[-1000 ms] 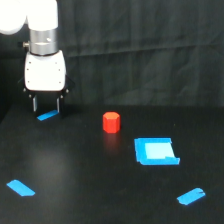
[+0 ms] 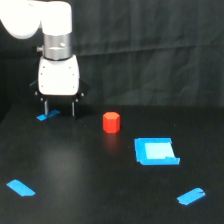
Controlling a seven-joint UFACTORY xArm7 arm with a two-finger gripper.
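A red block (image 2: 111, 122) with an angular outline sits upright on the dark table, near the middle of the view. To its left and farther back hangs my gripper (image 2: 60, 107), pointing down, its two dark fingers spread apart. Nothing shows between them. The gripper is clear of the red block, with a wide gap of bare table between. Whether the fingertips touch the table is hard to tell.
Right of the block lies a white square with a blue tape border (image 2: 145, 157). Blue tape strips (image 2: 20, 188) mark the front left, the front right (image 2: 191, 196) and a spot near the gripper (image 2: 43, 117). The front middle is bare. A dark curtain (image 2: 150, 60) hangs behind.
My gripper has shifted to the right and slightly lower in the view, still with its fingers apart. The red block and the tape have stayed where they were.
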